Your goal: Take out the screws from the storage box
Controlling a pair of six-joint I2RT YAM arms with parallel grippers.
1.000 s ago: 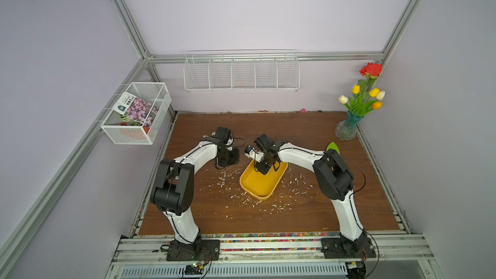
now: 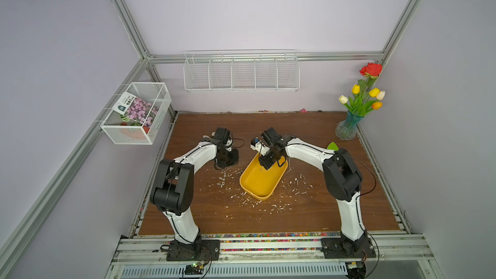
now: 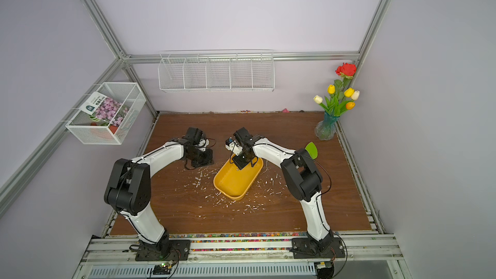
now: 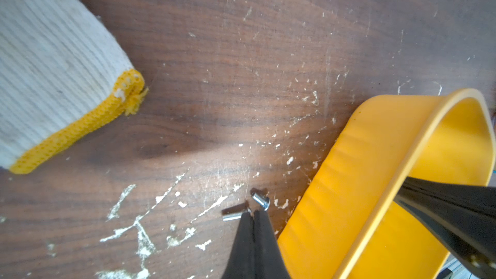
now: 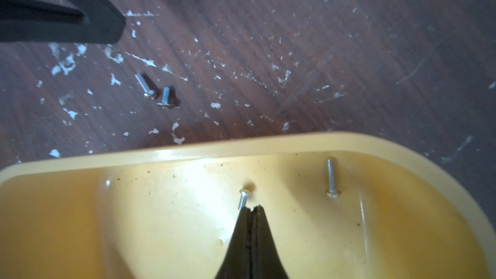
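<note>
In the right wrist view, two screws lie inside the yellow storage box [image 5: 155, 154]: a small screw [image 5: 244, 196] close by my fingertips and a longer screw [image 5: 331, 178] further right. My right gripper is shut over the box, its tips overlapping the small screw's lower end; touching or apart, I cannot tell. Outside the box, on the wood, are two more screws, one thin [image 5: 145, 85] and one wide-headed [image 5: 165, 97]. The left wrist view has my left gripper shut, nothing showing between its fingers, beside the box and in front of those screws.
A white glove with a yellow cuff [image 4: 56, 67] lies left of the box. Flowers in a glass vase [image 2: 346, 129] and a green object [image 2: 332, 146] stand on the right. The table's front part is clear apart from whitish scratches.
My right gripper has shifted to the right and slightly toward the back over the box. The left arm barely differs, and the box has stayed where it was.
</note>
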